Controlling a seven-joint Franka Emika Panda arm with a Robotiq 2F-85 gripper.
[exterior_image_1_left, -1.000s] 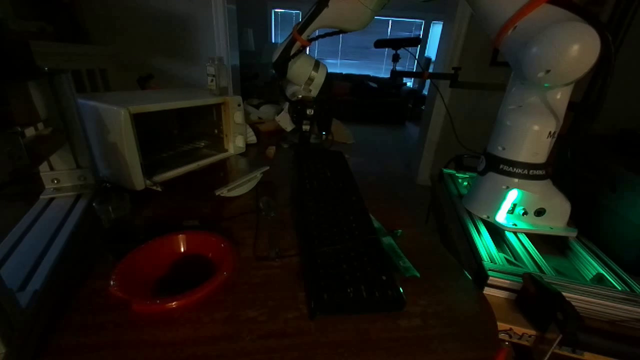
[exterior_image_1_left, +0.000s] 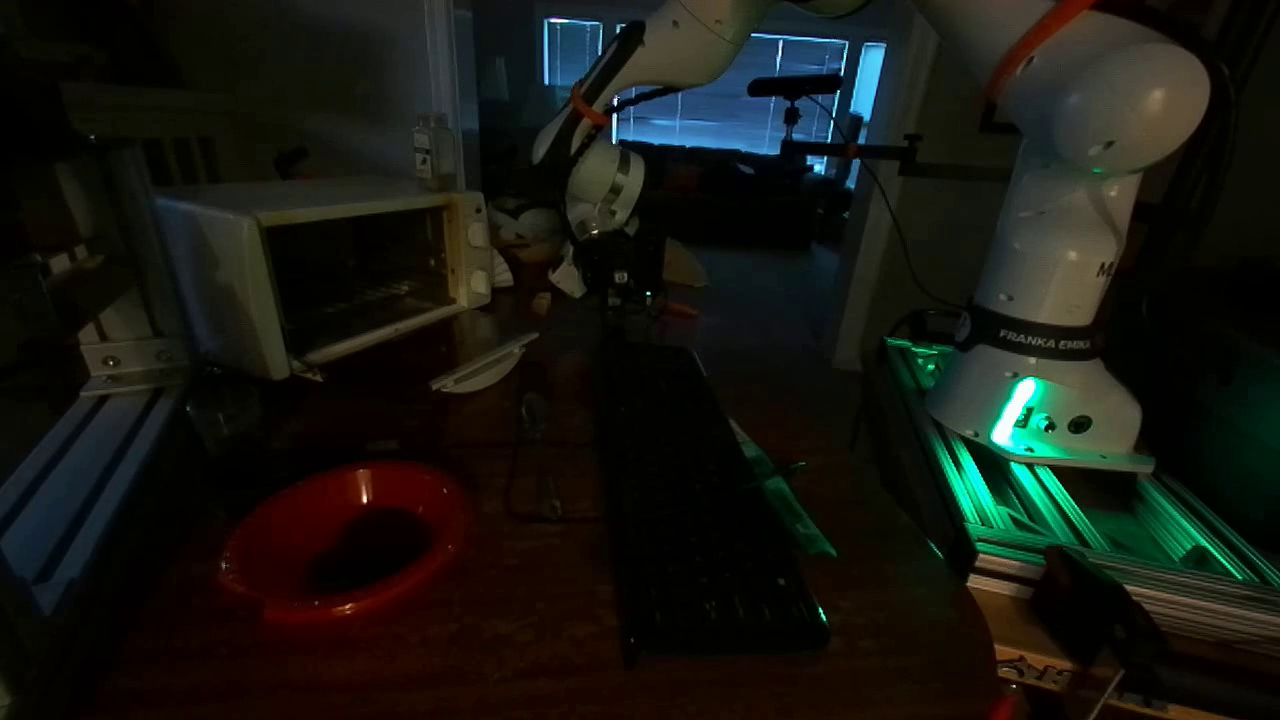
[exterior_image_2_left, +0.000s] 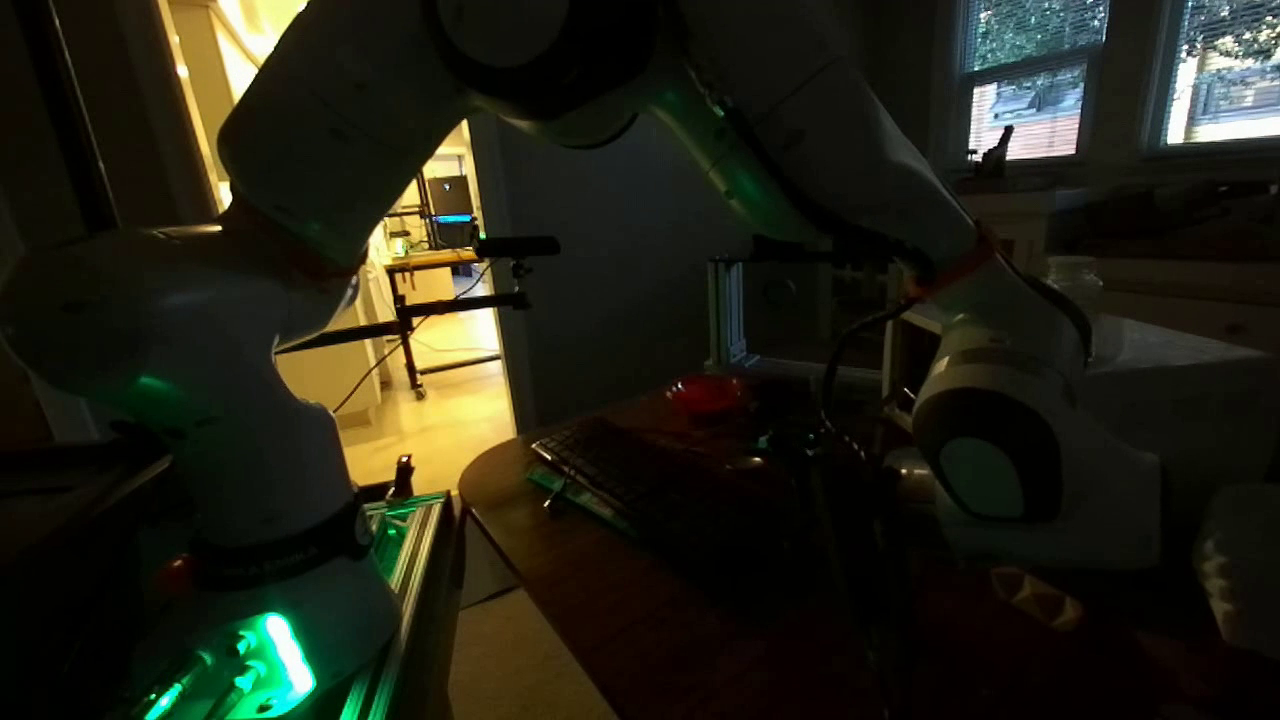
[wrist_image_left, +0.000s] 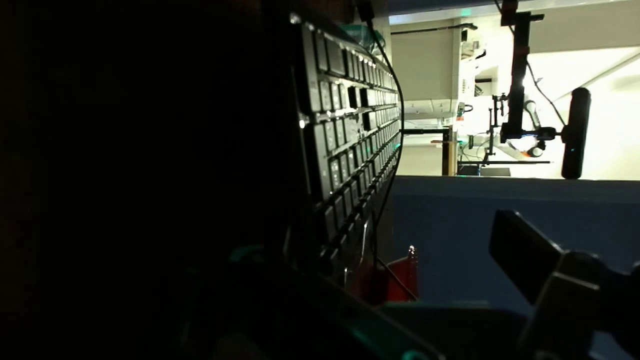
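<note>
A long black keyboard (exterior_image_1_left: 702, 516) lies on the dark wooden table, its rows of keys (wrist_image_left: 354, 120) catching light in the wrist view. At its far end, low over the table, is my gripper (exterior_image_1_left: 630, 302), apart from or touching the keyboard, I cannot tell which. One dark finger (wrist_image_left: 520, 255) shows at the lower right of the wrist view, well clear of the keys. The gripper stands open, and nothing shows held. Much of the wrist view is black, so the keyboard's near end is hidden there.
A red bowl (exterior_image_1_left: 438, 504) with a dark inside sits at the front left. Behind it stands a white toaster oven (exterior_image_1_left: 222, 282), open in front. A white curved piece (exterior_image_1_left: 486, 366) and a cable (exterior_image_1_left: 518, 480) lie between; a greenish strip (exterior_image_1_left: 786, 504) lies beside the keyboard.
The keyboard has slid toward the exterior view 1 camera, and its near end has swung slightly right. The bowl and oven have not moved.
</note>
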